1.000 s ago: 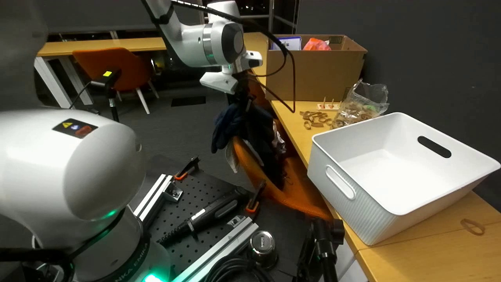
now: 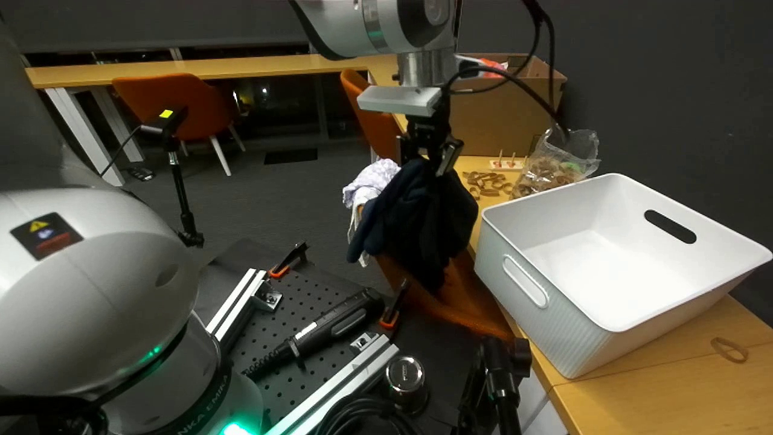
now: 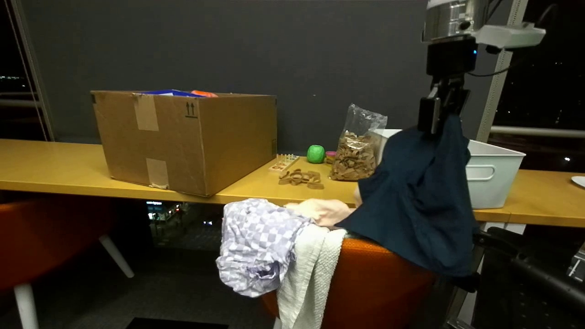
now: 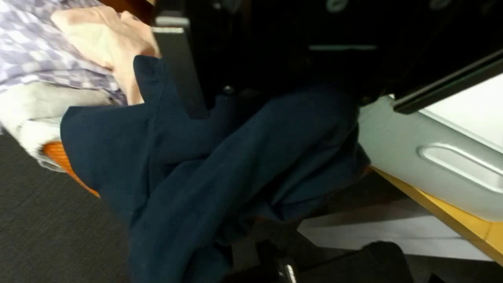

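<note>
A dark navy cloth (image 2: 424, 217) hangs in folds from my gripper (image 2: 435, 161), which is shut on it. In exterior view 2 the cloth (image 3: 419, 197) spreads down from the gripper (image 3: 438, 123), its lower part in front of the orange chair. Seen from the wrist, the cloth (image 4: 198, 174) fills the middle below the dark gripper body, and the exact pinch is hidden. To the right of the cloth, an empty white bin (image 2: 605, 250) stands on the wooden table, apart from it in exterior view 1.
A checkered cloth (image 3: 263, 244), a white towel (image 3: 312, 274) and a peach cloth (image 3: 323, 211) lie over the orange chair (image 3: 364, 279). On the table are a cardboard box (image 3: 153, 142), a bag of brown pieces (image 3: 353, 156) and loose brown rings (image 2: 487, 182).
My gripper has moved right and nearer the white bin, carrying the navy cloth up from lower over the chair. The checkered cloth on the chair now shows behind it.
</note>
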